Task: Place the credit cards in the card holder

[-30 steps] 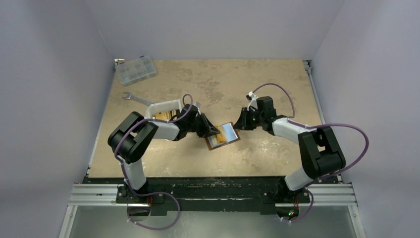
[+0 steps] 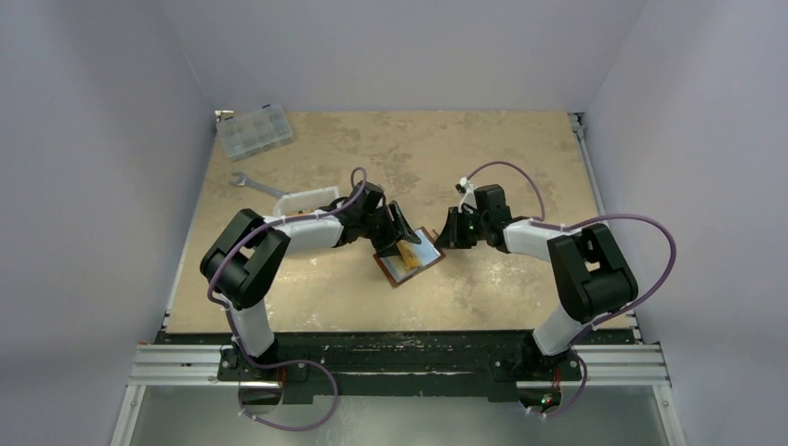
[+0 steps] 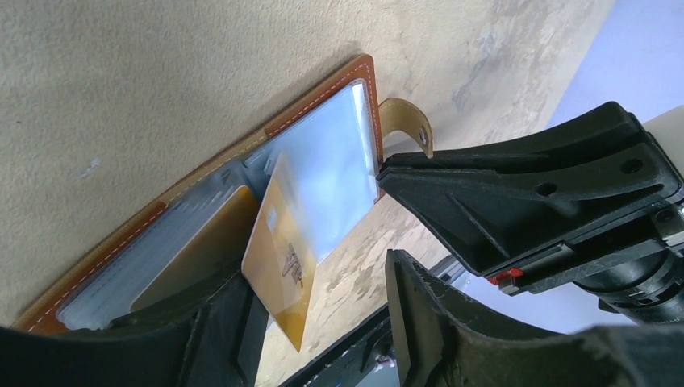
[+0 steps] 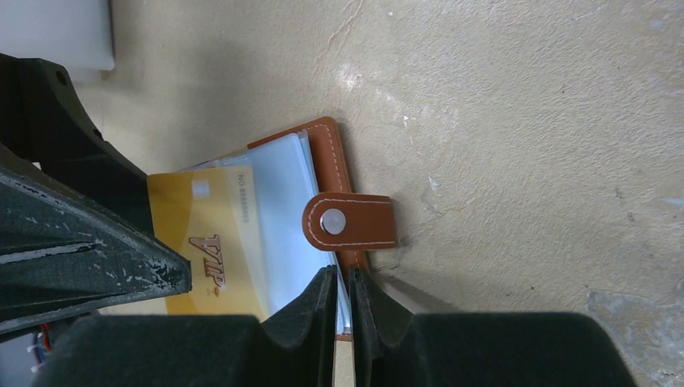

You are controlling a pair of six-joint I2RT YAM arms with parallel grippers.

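The card holder (image 2: 430, 261) lies spread on the table with brown stitched edges and clear sleeves. A gold VIP card (image 3: 278, 266) stands tilted up over its pages; its far end is blurred, so how deep it sits cannot be told. My left gripper is open around that card, one finger close beside it, a gap to the other. Another gold card (image 3: 206, 246) lies at the sleeves, partly hidden. At the holder's right edge, by its snap strap (image 4: 355, 222), my right gripper shows a narrow gap; whether it grips the edge is unclear.
A white tray (image 2: 309, 199) stands left, partly behind the left arm. A wrench (image 2: 257, 185) and a clear compartment box (image 2: 254, 132) lie farther back left. The table is clear behind and in front of the holder.
The left gripper's fingers have spread apart. The holder has shifted slightly left and toward the front, turning a little. The right gripper has come slightly left and toward the front, against the holder's edge.
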